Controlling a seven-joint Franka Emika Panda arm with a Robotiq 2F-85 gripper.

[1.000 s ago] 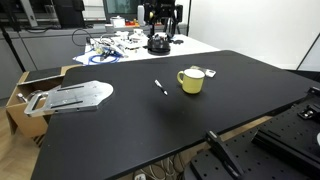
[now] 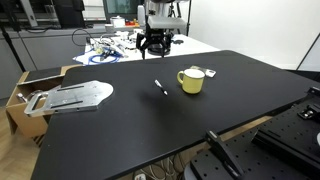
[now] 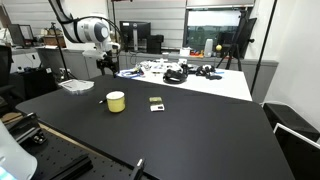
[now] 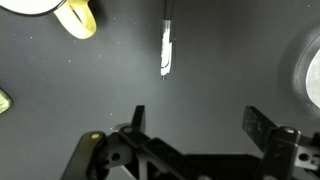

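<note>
My gripper (image 2: 154, 52) hangs above the far part of the dark table, open and empty. In the wrist view its two black fingers stand wide apart, the gap between them (image 4: 197, 120) showing only bare table. A slim white-and-dark pen (image 2: 161, 88) lies on the table, apart from the gripper; in the wrist view the pen (image 4: 166, 45) is beyond the fingers. Beside it is a yellow mug (image 2: 190, 84), upright, white inside. The same mug (image 3: 116, 103) stands near the middle in the second exterior view, and part of it shows at the wrist view's top left.
A flat whitish tray (image 2: 76, 98) lies at the table's left side. Near the mug are a small white item (image 3: 157, 108) and a greenish one (image 3: 155, 100). Wide dark table surface is bare around the pen.
My gripper has come down toward the table, from near the top edge of the first exterior view. Pen, mug and tray have not moved.
</note>
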